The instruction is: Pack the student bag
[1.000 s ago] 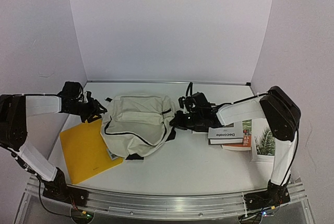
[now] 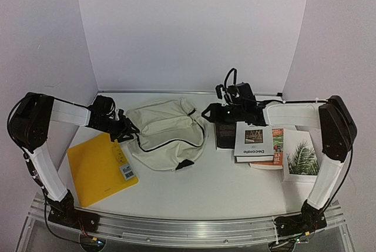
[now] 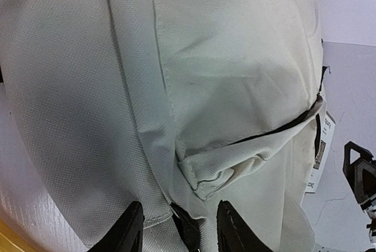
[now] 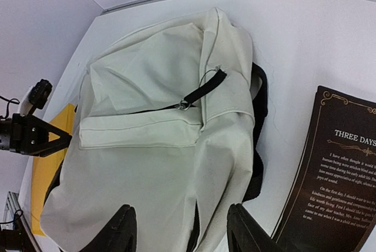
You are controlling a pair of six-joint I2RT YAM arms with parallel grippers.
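A cream-white bag (image 2: 167, 131) with a black zipper lies flat and slack in the middle of the table. My left gripper (image 2: 135, 134) is over the bag's left edge. In the left wrist view its fingers (image 3: 126, 231) stand wide apart, with a black zipper tab (image 3: 187, 228) visible between them; whether they touch the cloth is unclear. At the bag's upper right edge is my right gripper (image 2: 205, 114), open, its fingers (image 4: 120, 231) spread above the bag's side fold. Right of the bag are a black book (image 2: 225, 137) and a "Decorate" book (image 2: 252, 140).
A yellow folder (image 2: 97, 172) lies left of the bag. An orange book (image 2: 277, 146) shows from under the "Decorate" book, and a palm-leaf book (image 2: 302, 158) lies at the far right. The table's front middle is clear.
The bag has shifted right and slightly toward the back, uncovering the folder's label. My left gripper has moved right onto the bag's edge. The right gripper has moved back and right.
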